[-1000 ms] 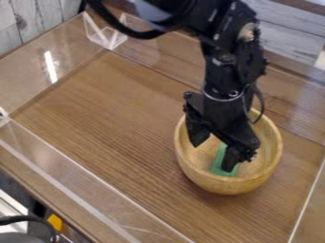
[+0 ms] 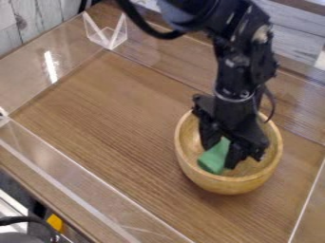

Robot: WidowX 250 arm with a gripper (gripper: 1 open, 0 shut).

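Note:
A wooden bowl (image 2: 250, 178) sits on the right part of the wooden table. Inside it lies a green object (image 2: 214, 156). The black arm reaches down from the top into the bowl, and its gripper (image 2: 222, 147) is over and against the green object. The fingertips are dark and overlap the object, and they are closed on it.
The left and middle of the table (image 2: 95, 123) are mostly bare. A small clear V-shaped plastic item (image 2: 108, 30) stands at the far left back, near the wall. A black cable lies at the lower left edge.
The green object has shifted left within the bowl and now sits at a different tilt. The gripper has turned and closed in around it.

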